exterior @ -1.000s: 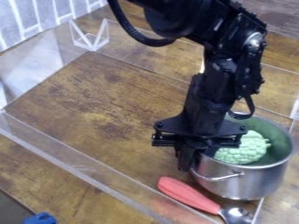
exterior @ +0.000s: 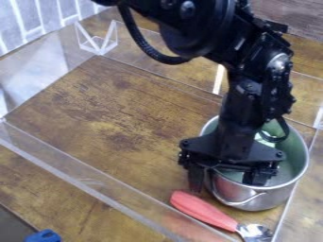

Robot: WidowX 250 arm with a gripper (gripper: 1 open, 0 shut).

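The black gripper [exterior: 229, 168] is lowered at the near-left part of a steel pot [exterior: 259, 194] with a pale green inside, on the right of the tray. It is open as far as can be told; its fingertips are hidden. A green item [exterior: 270, 134] shows in the pot behind the wrist, mostly hidden. A red-handled spoon [exterior: 202, 210] lies in front of the pot, its bowl toward the right.
A clear-walled tray [exterior: 89, 185] surrounds the wooden floor, whose middle and left [exterior: 108, 113] are clear. A small blue object [exterior: 43, 235] sits outside at the bottom left.
The gripper has moved right, further over the pot, and the arm now hides most of the green item that showed a second ago. The pot has shifted slightly.
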